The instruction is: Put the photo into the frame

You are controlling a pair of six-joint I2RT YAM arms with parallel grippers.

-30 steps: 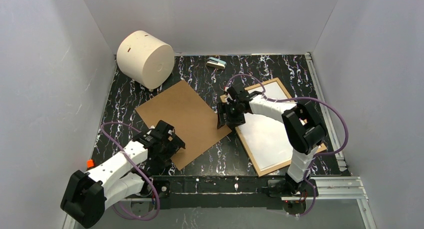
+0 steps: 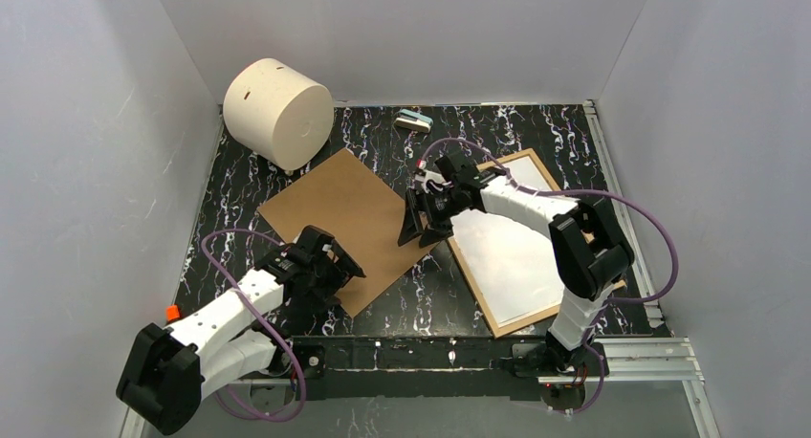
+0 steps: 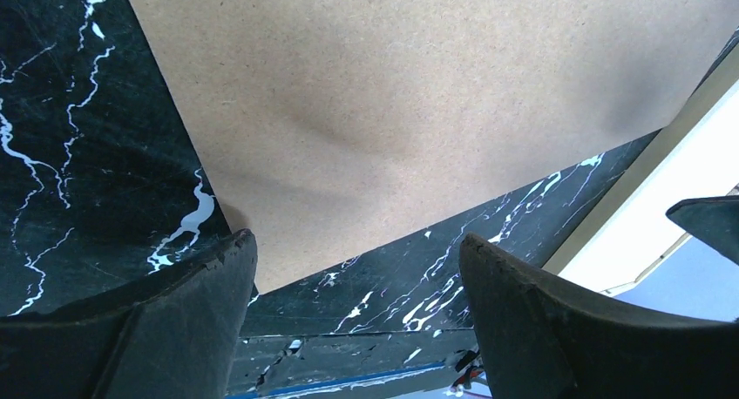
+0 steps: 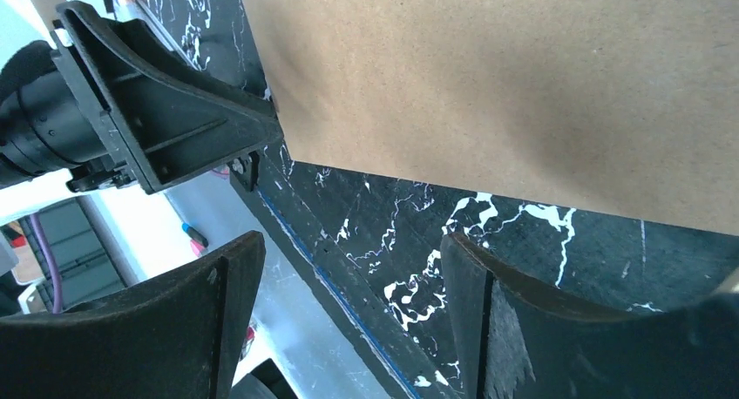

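Observation:
A flat brown board (image 2: pixel 339 218), plain on its upper side, lies turned at an angle on the dark marbled table. To its right is the wooden frame (image 2: pixel 479 305) with a white sheet (image 2: pixel 507 266) inside. My left gripper is open over the board's near corner, with bare board and table showing between its fingers. Above the board's right corner my right gripper (image 2: pixel 417 239) stands open, nothing held in it. A photo image cannot be made out on either flat piece. The right arm hides part of the frame's upper left side.
A large white cylinder (image 2: pixel 277 113) lies at the back left, close to the board's far edge. A small stapler (image 2: pixel 413 120) sits at the back middle. Grey walls enclose the table. Bare table shows between board and frame near the front.
My right gripper has moved a little left, further over the board. The left gripper has shifted slightly right. The board's near corner has moved slightly toward the back; the frame stays put.

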